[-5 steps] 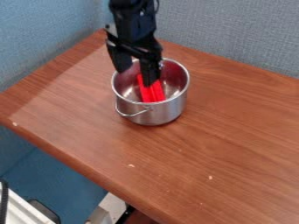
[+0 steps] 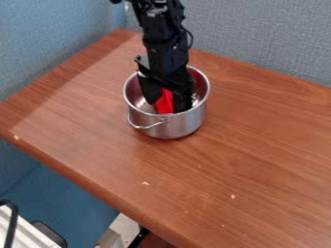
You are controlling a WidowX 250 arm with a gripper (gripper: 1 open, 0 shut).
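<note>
A steel pot with a wire handle stands on the wooden table. Inside it is a red object, partly covered by my black gripper, which reaches down into the pot from above. Whether the fingers hold the red object or stand apart around it I cannot tell.
The table is bare to the right and in front of the pot. Blue-grey walls stand behind and to the left. Beyond the table's left edge, at the lower left, are a blue floor and some white and dark items.
My gripper has moved down and a little right, from above the pot's left rim to inside the pot over the red object, which is now more hidden.
</note>
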